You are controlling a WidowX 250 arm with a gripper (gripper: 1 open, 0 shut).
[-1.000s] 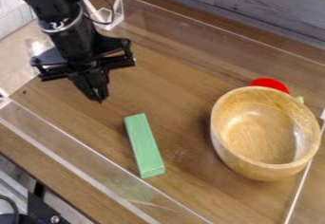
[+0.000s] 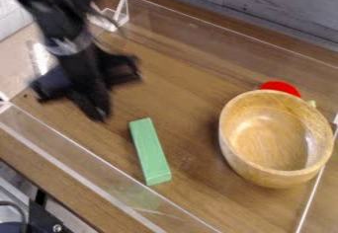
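Observation:
My gripper (image 2: pixel 93 109) hangs at the left of the camera view over the wooden table, blurred, its fingertips pointing down, shut with nothing visible between them. A green rectangular block (image 2: pixel 149 150) lies flat to the lower right of it, apart from it. A large wooden bowl (image 2: pixel 275 143) stands at the right, with a red round object (image 2: pixel 279 86) partly hidden behind it and a small yellowish piece beside that.
A clear low barrier borders the table (image 2: pixel 199 79) along the back, front and sides. The middle and back of the surface are clear. Cables lie outside at the lower left.
The gripper is now blurred in motion. The block and bowl have not moved.

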